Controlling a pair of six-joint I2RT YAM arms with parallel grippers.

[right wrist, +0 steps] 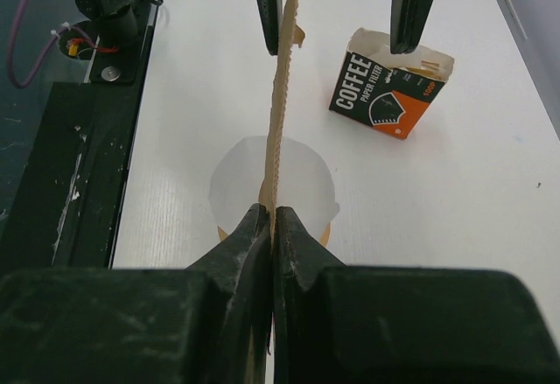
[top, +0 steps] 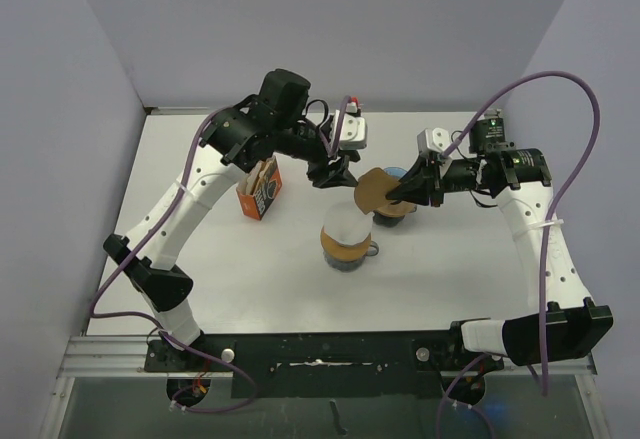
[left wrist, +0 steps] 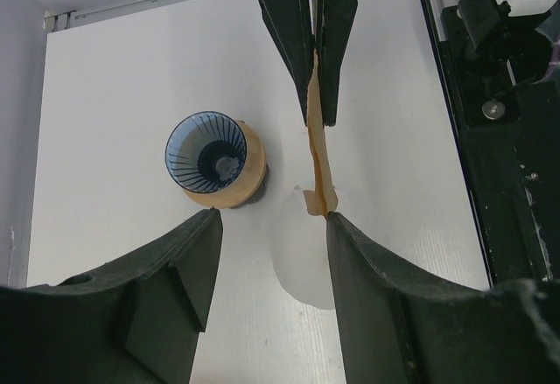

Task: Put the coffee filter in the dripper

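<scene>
A brown paper coffee filter [top: 375, 190] stands on edge in my right gripper, which is shut on its thin edge. My left gripper is open; the filter's free end reaches to one of its fingers [right wrist: 268, 17], and I cannot tell if they touch. A blue ribbed dripper [left wrist: 188, 152] sits in a wooden collar [left wrist: 249, 178] behind the right gripper in the top view, partly hidden there. Below the filter is a white, rounded top [top: 347, 223] over another wooden collar [top: 345, 251] and a grey cup with a handle.
An orange and black coffee filter box [right wrist: 385, 87] stands open at the left of the table. The front of the white table [top: 260, 294] is mostly clear. A dark machine edge [top: 340, 344] runs along the front.
</scene>
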